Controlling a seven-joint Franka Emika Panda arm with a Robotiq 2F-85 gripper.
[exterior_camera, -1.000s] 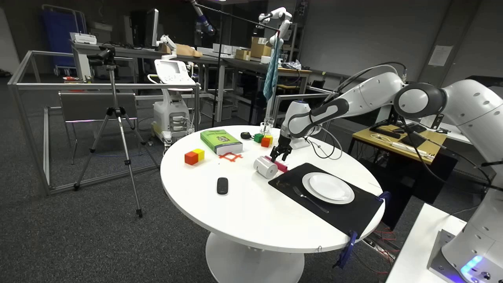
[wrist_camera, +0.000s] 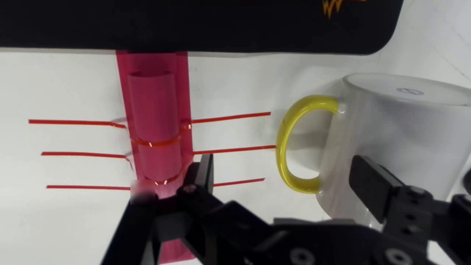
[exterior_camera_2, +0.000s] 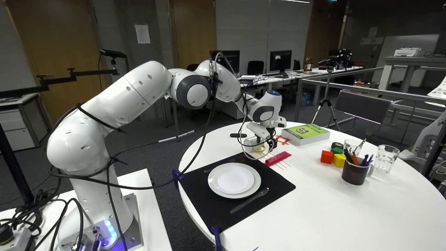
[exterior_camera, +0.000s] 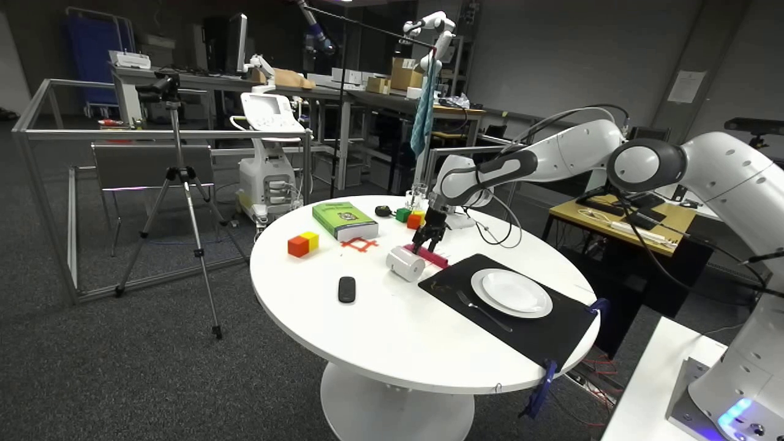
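Observation:
A white mug (wrist_camera: 397, 141) with a yellow handle (wrist_camera: 284, 145) lies on its side on the white table, its handle turned toward a pink roll. My gripper stands open low over the table, its fingers spread wide. In the wrist view one finger (wrist_camera: 204, 171) is by the edge of the pink roll (wrist_camera: 156, 110), and the other overlaps the mug's body. Between them, a little further up the picture, shows the handle. From exterior view 1 the gripper (exterior_camera: 428, 239) is right behind the mug (exterior_camera: 405, 263). Whether the fingers touch the mug, I cannot tell.
A black placemat (exterior_camera_2: 267, 184) with white plates (exterior_camera_2: 234, 180) and cutlery is close to the roll. Thin red strips extend from the roll's sides. Further off are a green book (exterior_camera_2: 305, 133), coloured cubes, a dark pen mug (exterior_camera_2: 354, 172) and glasses. The table's near left side is mostly clear.
In exterior view 1 the mug has shifted left and slightly toward the camera. My gripper and forearm have moved left as well.

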